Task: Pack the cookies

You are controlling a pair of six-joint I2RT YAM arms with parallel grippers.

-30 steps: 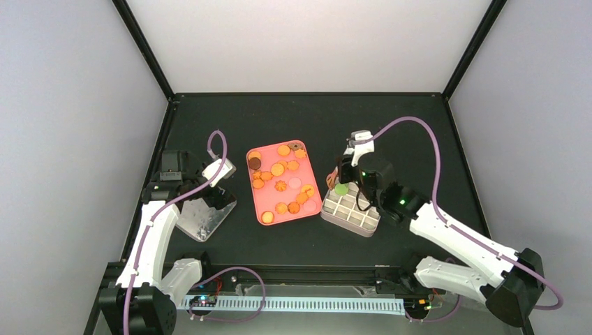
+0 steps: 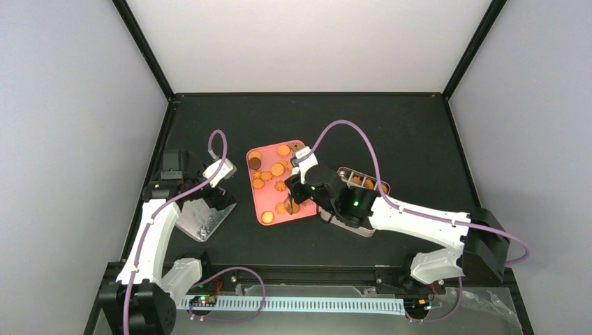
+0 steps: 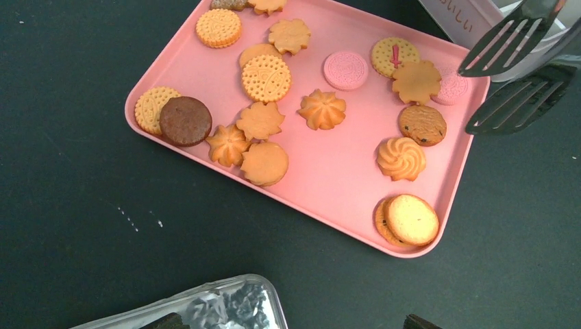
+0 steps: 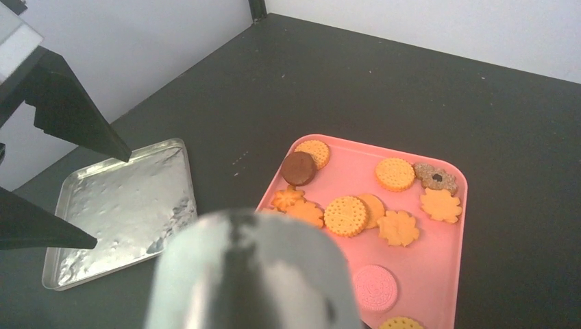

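Observation:
The pink tray point(image 3: 329, 178) holds several assorted cookies: chocolate point(image 3: 185, 120), pink point(image 3: 345, 70), ridged point(image 3: 401, 158) and others. My right gripper point(image 2: 293, 195) hangs over the tray's right part; in the left wrist view its slotted fingers point(image 3: 514, 110) stand apart over the tray's corner, with no cookie seen between them. The compartment box point(image 2: 356, 229) lies right of the tray, partly hidden by my right arm. My left gripper point(image 2: 220, 199) is held at the left over the metal tray; only its tips show at the bottom of the left wrist view, wide apart.
The metal tray point(image 4: 116, 205) with a foil-like bottom lies left of the pink tray. The dark table is clear behind the trays and in front of the pink tray. Side and back walls bound the table.
My right gripper has moved left from over the compartment box to over the pink tray. The left arm and the trays have not visibly moved.

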